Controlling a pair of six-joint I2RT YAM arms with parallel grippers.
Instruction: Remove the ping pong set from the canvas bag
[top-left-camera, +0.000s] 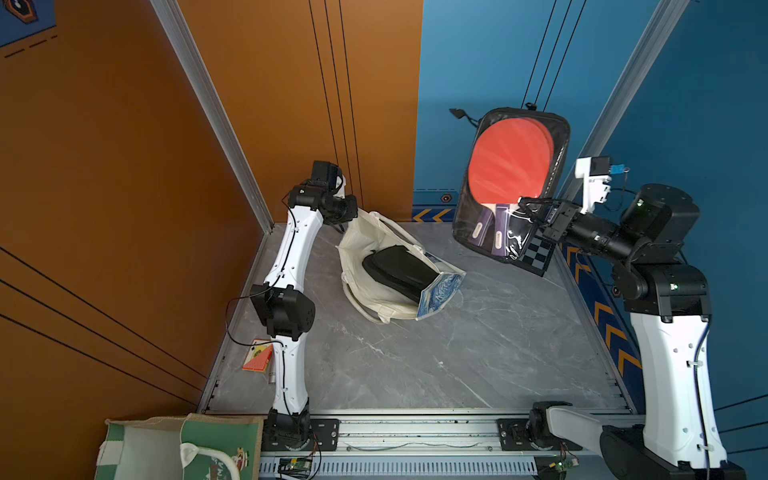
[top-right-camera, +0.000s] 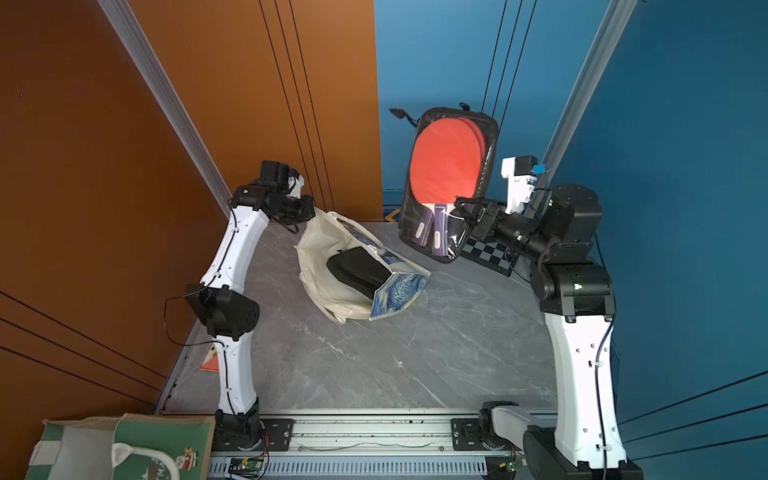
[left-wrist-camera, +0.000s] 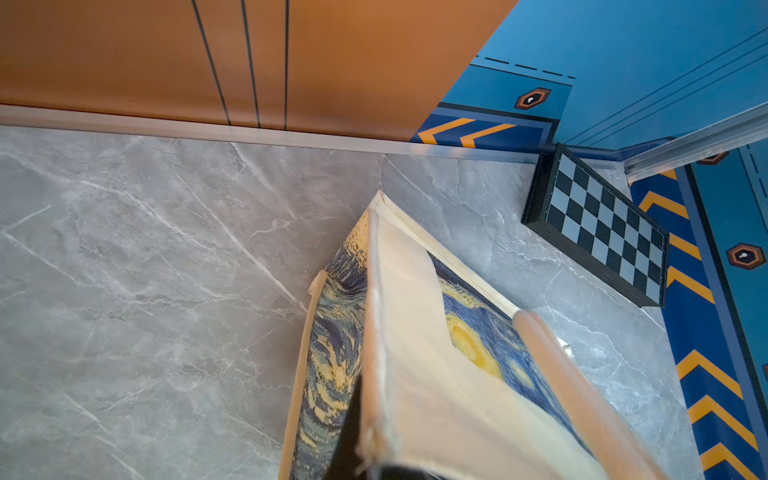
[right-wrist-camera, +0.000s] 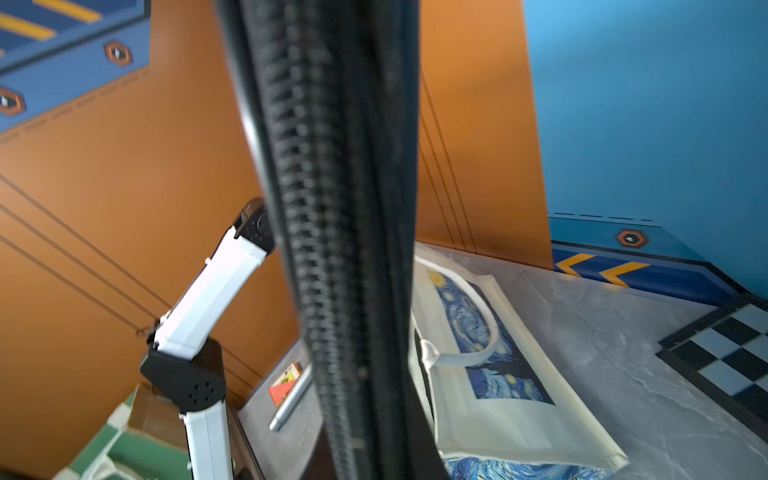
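Observation:
The ping pong set (top-left-camera: 510, 160), red paddles with purple-striped handles in a clear-fronted black case, hangs in the air to the right of and above the canvas bag (top-left-camera: 369, 237). My right gripper (top-left-camera: 526, 205) is shut on the case's right side, near the paddle handles. In the right wrist view, the edge of the case (right-wrist-camera: 336, 240) fills the middle and hides the fingertips. At the bag's raised left rim, my left gripper (top-left-camera: 352, 213) is shut on the cream cloth; the left wrist view shows the bag's edge (left-wrist-camera: 376, 320) running down to it.
A black case (top-left-camera: 400, 270) lies inside the tilted bag. Beyond the hanging set, a checkered board (top-left-camera: 537, 254) rests on the table at the back right. The front right of the table (top-left-camera: 496, 344) is clear.

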